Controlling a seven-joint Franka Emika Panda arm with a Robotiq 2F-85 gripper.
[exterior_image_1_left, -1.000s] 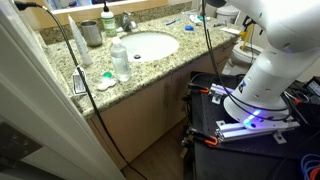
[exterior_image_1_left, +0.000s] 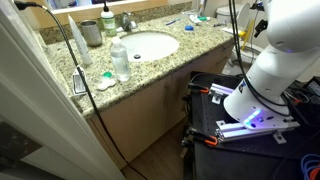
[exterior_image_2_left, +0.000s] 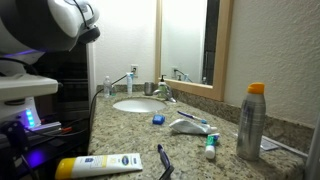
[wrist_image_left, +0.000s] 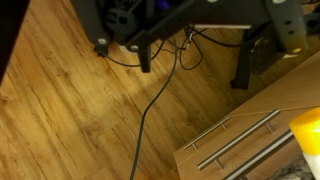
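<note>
My gripper shows at the top of the wrist view, its dark fingers (wrist_image_left: 145, 58) spread wide apart. Between them I see only wooden floor (wrist_image_left: 95, 115) and cables, so it is open and empty. Its fingers are not visible in either exterior view; the white arm (exterior_image_1_left: 285, 75) stands at the right in exterior view 1. A yellow and white tube (exterior_image_2_left: 100, 165) lies at the counter's near end in exterior view 2. A yellow and white object (wrist_image_left: 309, 135) at the wrist view's right edge looks like that tube, well to the side of the fingers.
The granite counter (exterior_image_2_left: 115, 138) holds a sink (exterior_image_2_left: 138, 104), a dark razor-like item (exterior_image_2_left: 165, 162), a small green and white tube (exterior_image_2_left: 211, 147) and a tall spray can (exterior_image_2_left: 252, 122). A clear bottle (exterior_image_1_left: 120, 60) stands left of the basin. Drawers with metal handles (wrist_image_left: 212, 155) face the floor.
The upper arm and its hanging cable have shifted right in exterior view 1. Items on the counter look unmoved.
</note>
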